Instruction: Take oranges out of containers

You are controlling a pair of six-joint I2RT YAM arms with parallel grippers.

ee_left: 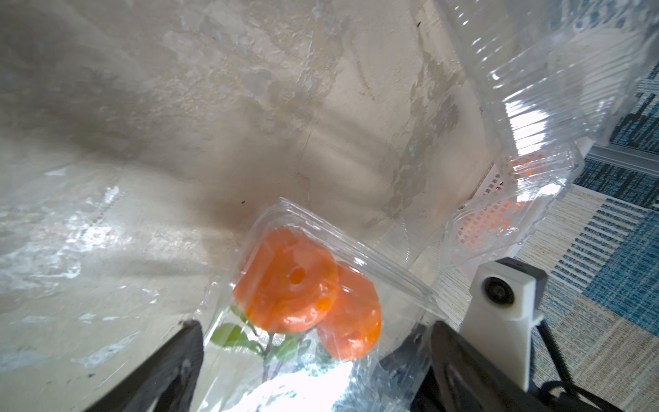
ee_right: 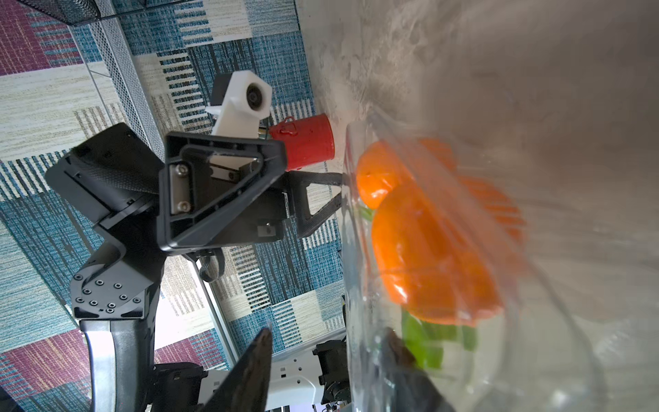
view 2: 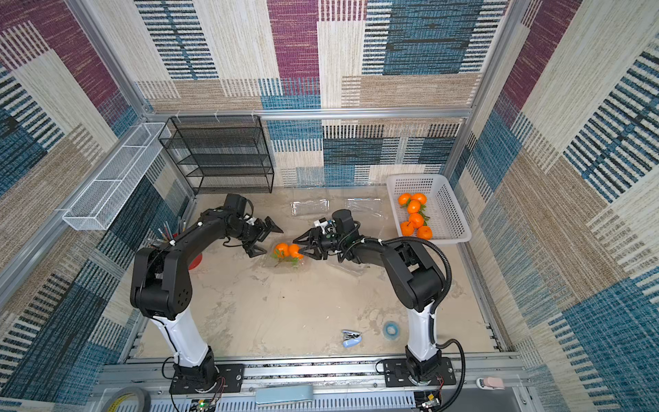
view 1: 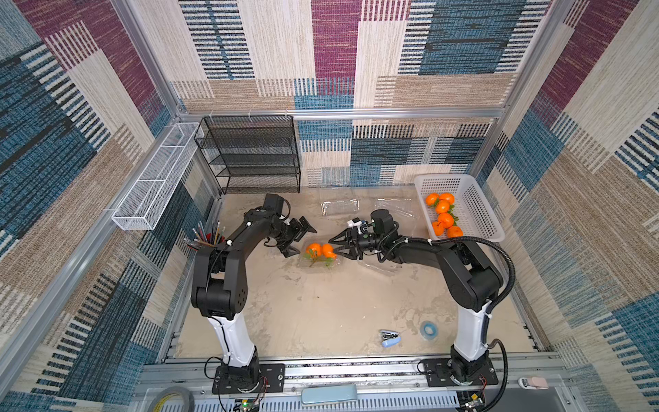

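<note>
A clear plastic container (ee_left: 240, 364) holds two oranges (ee_left: 285, 278) with green leaves, in mid-table. My left gripper (view 1: 298, 238) is open at its left, fingers either side in the left wrist view. From the right, my right gripper (view 1: 338, 245) reaches to the container; in the right wrist view its fingers are apart, one seen through or behind the clear wall. Whether it grips the wall I cannot tell. A white basket (view 1: 480, 216) at the right holds several oranges (view 1: 444, 219).
Empty clear containers (view 1: 339, 206) lie at the back. A black wire rack (view 1: 247, 154) stands behind, a red cup (ee_right: 305, 144) at the left. A stapler (view 1: 389, 338) and tape roll (view 1: 428, 330) lie at the front right; the front middle is clear.
</note>
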